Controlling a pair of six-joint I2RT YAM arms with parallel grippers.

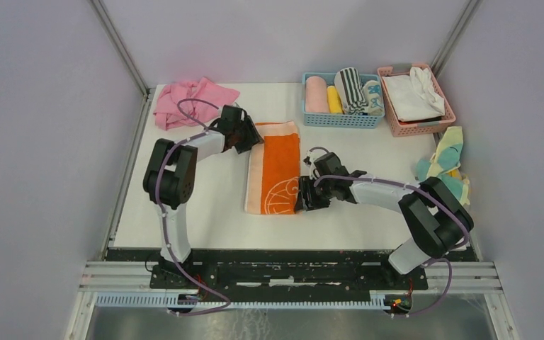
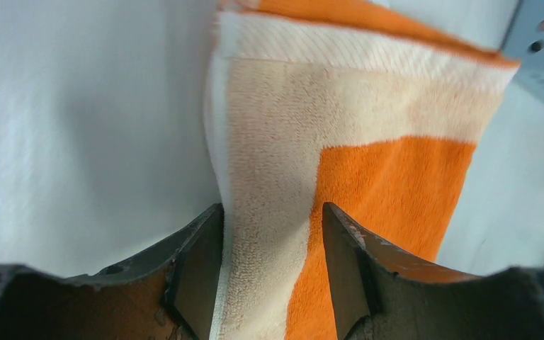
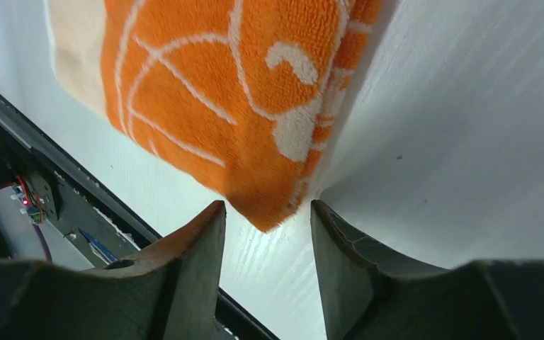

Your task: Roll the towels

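Note:
An orange towel with a cream border (image 1: pixel 280 166) lies folded flat on the white table, now roughly straight up and down. At its upper left corner my left gripper (image 1: pixel 251 138) is part open, the towel's cream edge (image 2: pixel 262 184) between and beyond its fingertips. At the lower right corner my right gripper (image 1: pixel 303 198) is open; in the right wrist view the orange corner (image 3: pixel 262 205) lies just in front of its fingertips. A pink cloth (image 1: pixel 191 99) lies crumpled at the back left.
A blue basket (image 1: pixel 340 122) with rolled towels and a pink basket (image 1: pixel 418 127) with white cloth stand at the back right. A yellow-and-teal towel (image 1: pixel 443 156) lies at the right edge. The table's left and middle-right are clear.

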